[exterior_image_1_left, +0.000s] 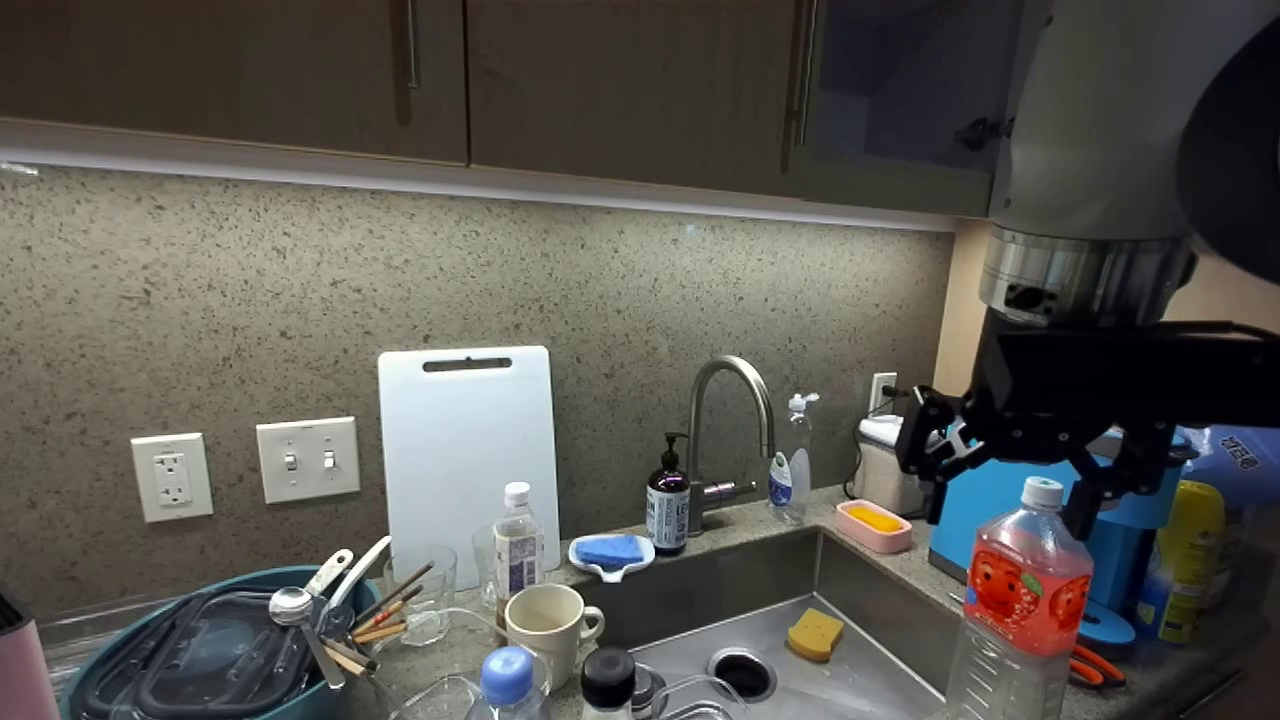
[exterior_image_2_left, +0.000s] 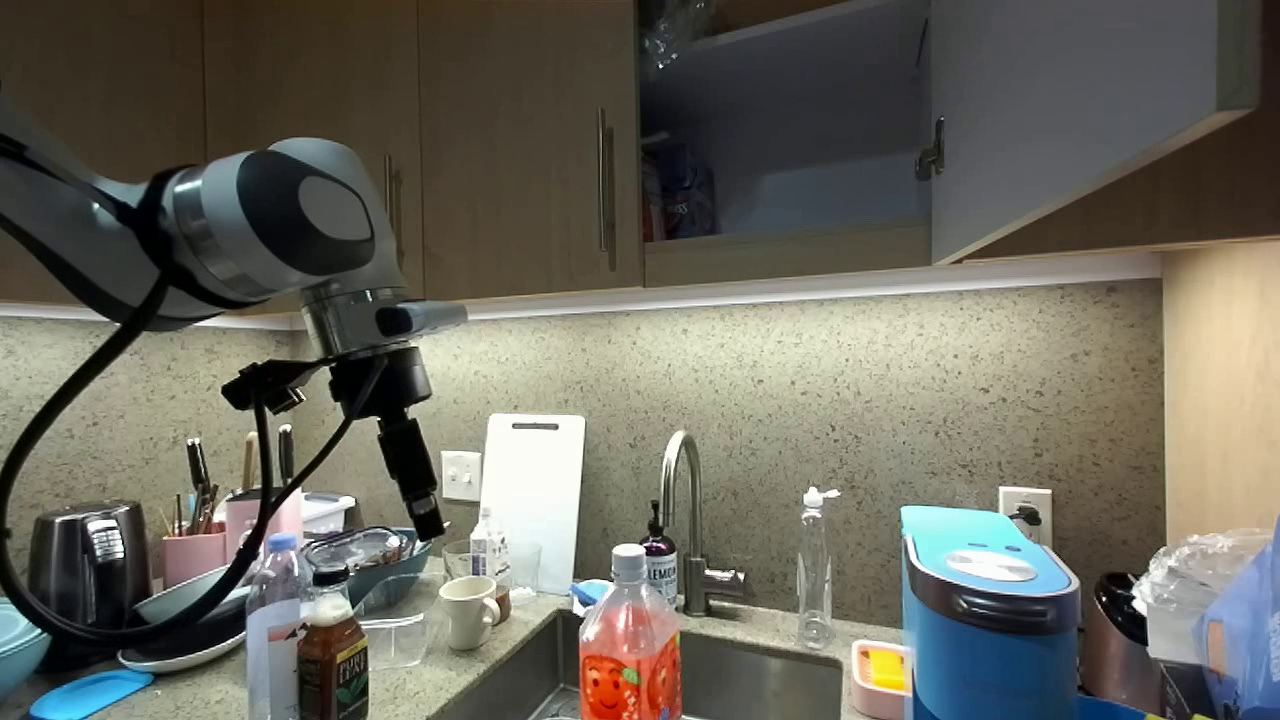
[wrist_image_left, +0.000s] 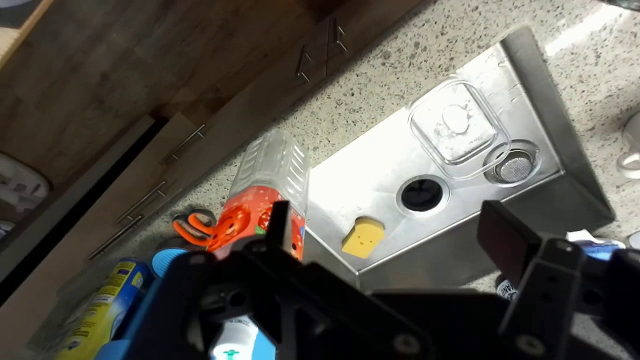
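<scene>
My gripper (exterior_image_1_left: 1005, 510) is open, with wide-spread fingers and nothing held between them. In the wrist view, the gap between the fingers looks down onto the steel sink (wrist_image_left: 360, 174). A yellow sponge (wrist_image_left: 363, 237) lies in the sink near one wall, apart from the fingers. A clear plastic lid or container (wrist_image_left: 459, 129) sits by the drains. A clear bottle with a red strawberry-face label (exterior_image_1_left: 1017, 582) and white cap stands upright; in the wrist view it shows beside and partly behind the left finger. Whether they touch cannot be told.
The faucet (exterior_image_1_left: 753, 390), soap pump bottle (exterior_image_1_left: 667, 504) and pink sponge dish (exterior_image_1_left: 876, 528) line the sink's back edge. A beige mug (exterior_image_2_left: 468, 610) and several bottles crowd the left counter. A blue appliance (exterior_image_2_left: 990, 624) stands right. An upper cabinet door (exterior_image_2_left: 1080, 120) hangs open.
</scene>
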